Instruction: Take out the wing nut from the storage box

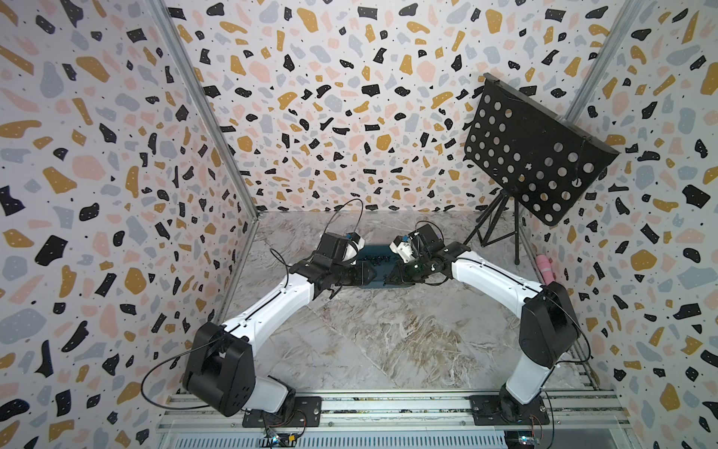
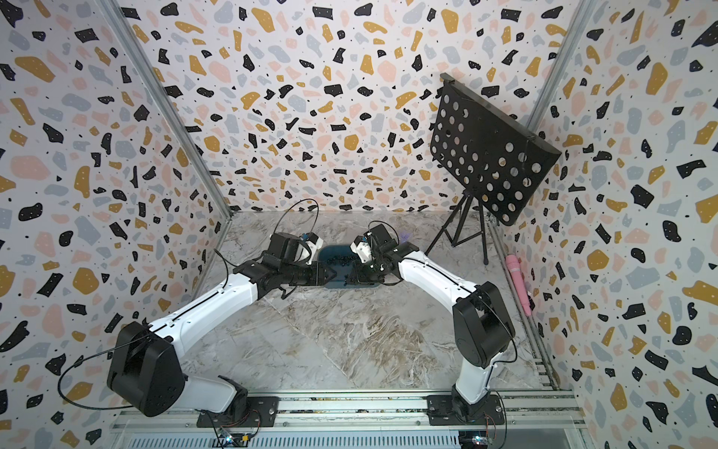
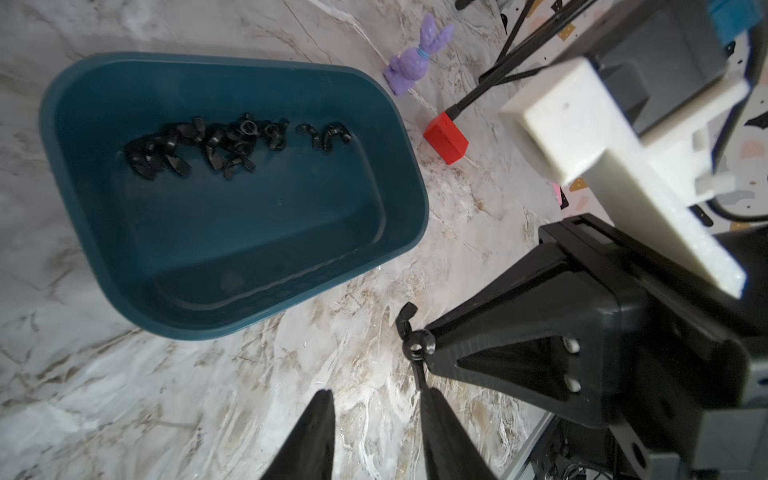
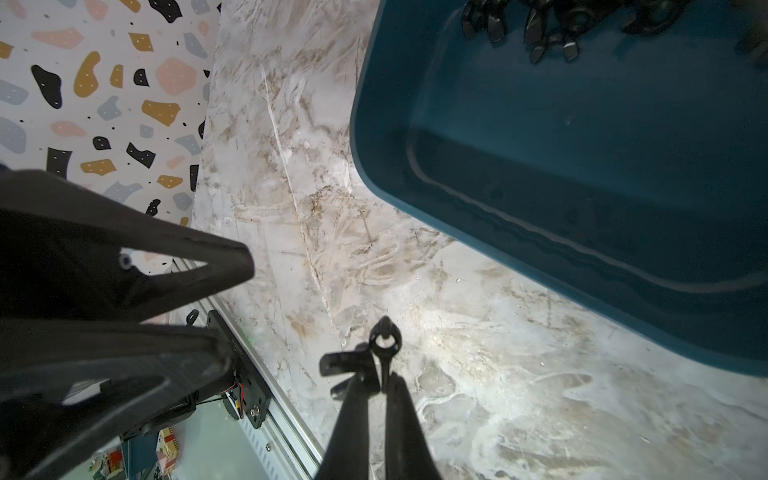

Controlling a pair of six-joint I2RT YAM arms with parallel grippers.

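A black wing nut [image 4: 385, 340] is pinched at the tips of my right gripper, which is shut on it. In the left wrist view, this wing nut [image 3: 406, 318] hangs above the marble table, outside the front right of the teal storage box [image 3: 240, 326]. My left gripper stands part open with empty space between its fingertips, close to the right gripper's tip. From the right wrist view, the left gripper's spread fingers [image 4: 200, 272] are seen at the left. More black wing nuts [image 3: 232, 140] lie in several clumps along the box's far side.
A purple rabbit figure [image 3: 409, 65] and a red block [image 3: 445, 138] on a tripod foot stand behind the box's right end. The table in front of the box [image 1: 389, 336] is clear.
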